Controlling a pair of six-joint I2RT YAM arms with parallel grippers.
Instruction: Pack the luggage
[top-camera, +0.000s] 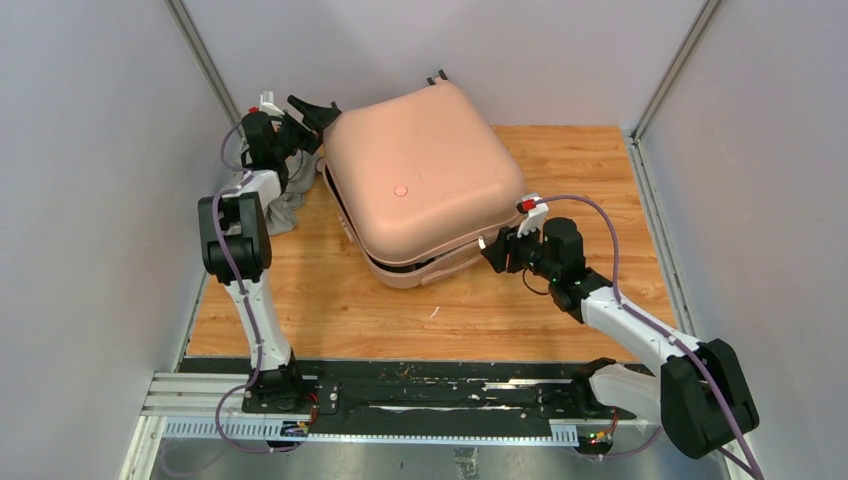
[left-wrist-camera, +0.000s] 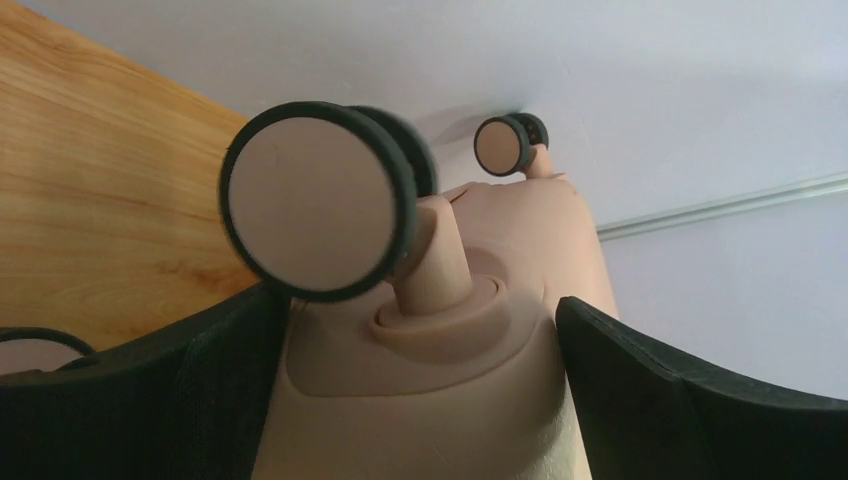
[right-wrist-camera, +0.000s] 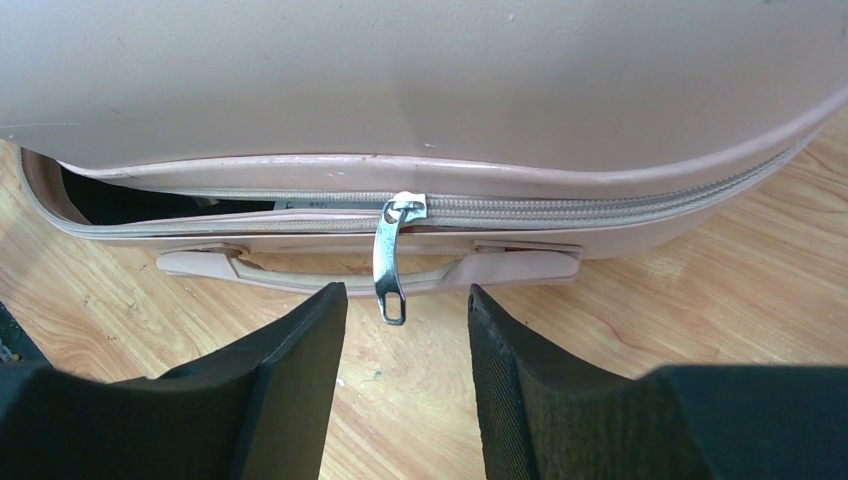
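A pink hard suitcase (top-camera: 420, 170) lies closed-lidded on the wooden table, its zip gaping at the near left corner. My left gripper (top-camera: 320, 124) stands open at the suitcase's back left corner; its wrist view shows a caster wheel (left-wrist-camera: 308, 200) above its two fingers, with the suitcase body between and beyond them. My right gripper is part open at the front right side, its fingertips either side of and just below the hanging metal zipper pull (right-wrist-camera: 388, 265), apparently not gripping it. The side handle (right-wrist-camera: 510, 267) sits behind the pull.
A grey cloth (top-camera: 285, 210) lies left of the suitcase, under the left arm. Bare wood (top-camera: 450, 325) is in front and at the right. Walls enclose the table on the back and sides.
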